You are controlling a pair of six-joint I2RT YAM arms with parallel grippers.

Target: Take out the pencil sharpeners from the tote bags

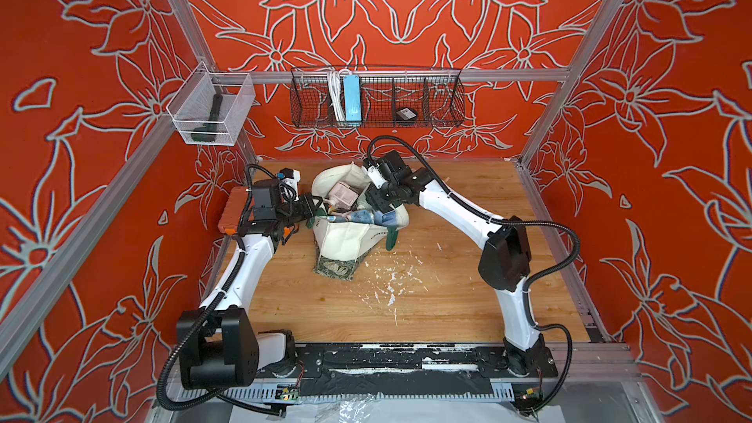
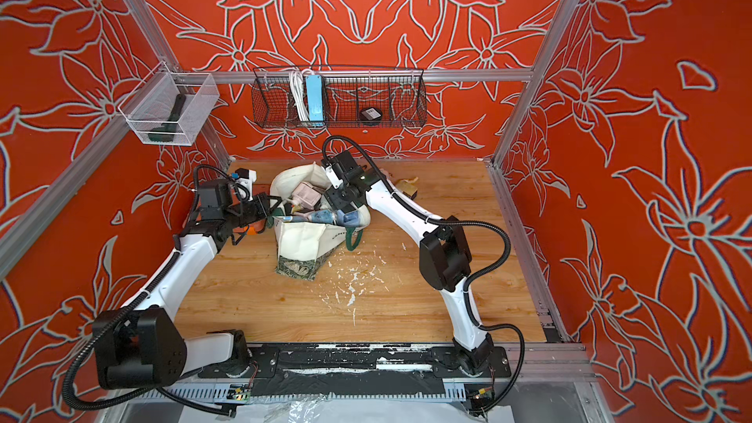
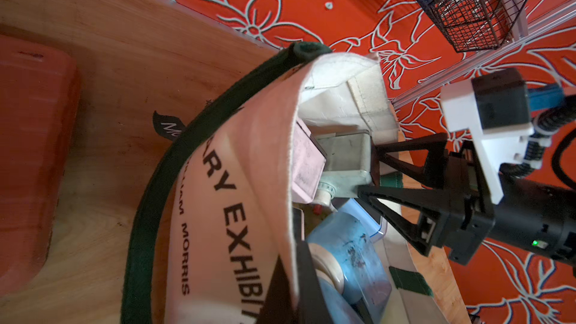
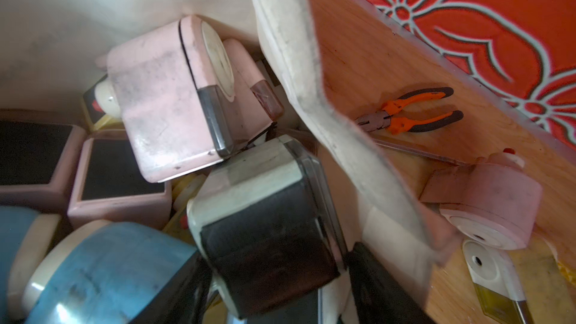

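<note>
The cream tote bag (image 1: 344, 239) holds several sharpeners: pink (image 4: 150, 102), blue (image 4: 114, 270), and a grey-green one with a dark panel (image 4: 264, 240). My right gripper is over the bag, open, its fingers straddling the grey-green sharpener, as the left wrist view also shows. My left gripper (image 1: 311, 205) is at the bag's left rim, dark at the bottom of the left wrist view, shut; anything between its fingers is hard to tell.
Outside the bag lie orange-handled pliers (image 4: 408, 114), a pink sharpener (image 4: 492, 204) and a yellow one (image 4: 498, 282). An orange case (image 3: 33, 156) is at left. The table's front middle has only white scraps.
</note>
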